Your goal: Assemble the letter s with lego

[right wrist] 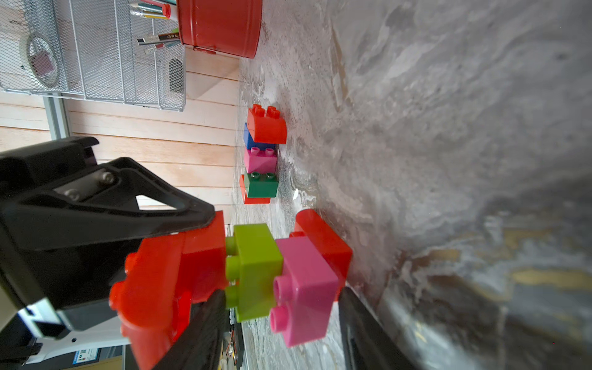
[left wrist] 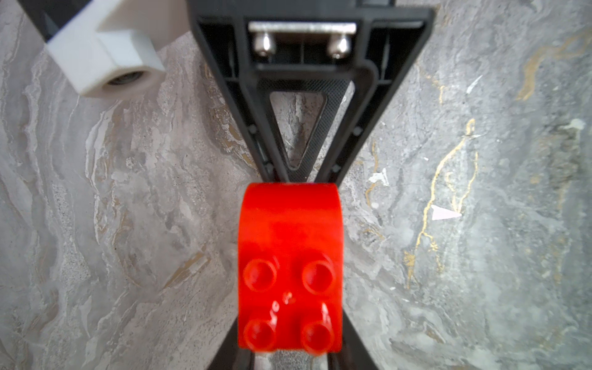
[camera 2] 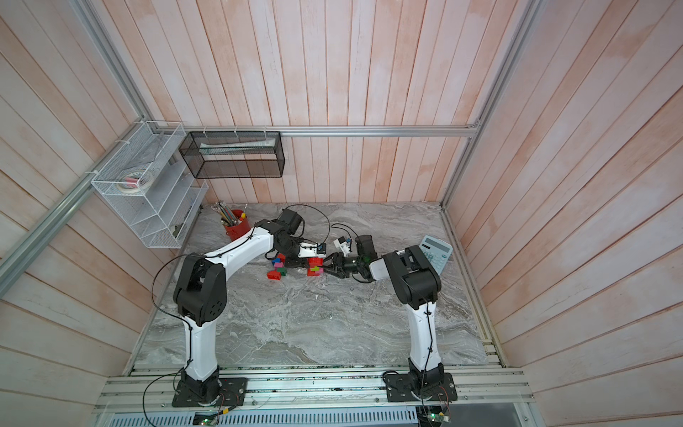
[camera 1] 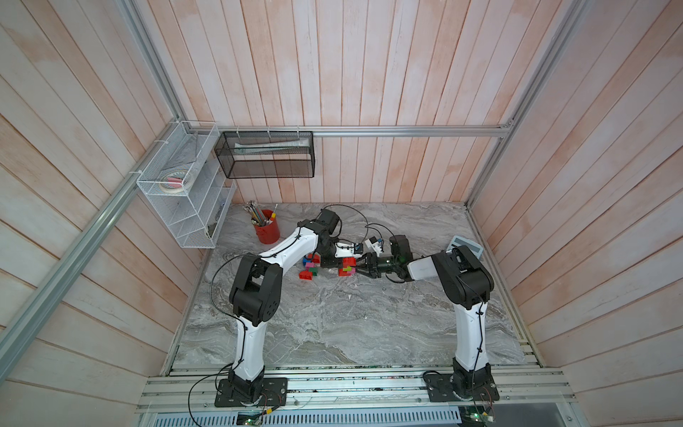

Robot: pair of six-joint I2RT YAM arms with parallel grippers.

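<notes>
My left gripper is shut on a red curved brick (left wrist: 289, 234) with studs facing the left wrist camera. In the right wrist view a second red brick sits between this red brick (right wrist: 154, 277) and the studded side of a lime green brick (right wrist: 254, 271). A pink brick (right wrist: 308, 289) adjoins the lime one, and another red brick (right wrist: 326, 243) lies against the table beyond it. My right gripper is part open, its blurred fingers (right wrist: 360, 336) at either side of the lime and pink bricks. From above, both grippers meet close around this stack (camera 1: 346, 267).
Loose bricks lie left of the stack: red curved (right wrist: 268, 128), pink (right wrist: 261, 161), green (right wrist: 262, 185), with blue and red among them. A red pen cup (camera 1: 266, 229) stands at the back left, a calculator (camera 2: 434, 252) at the right. The front table (camera 1: 341, 320) is clear.
</notes>
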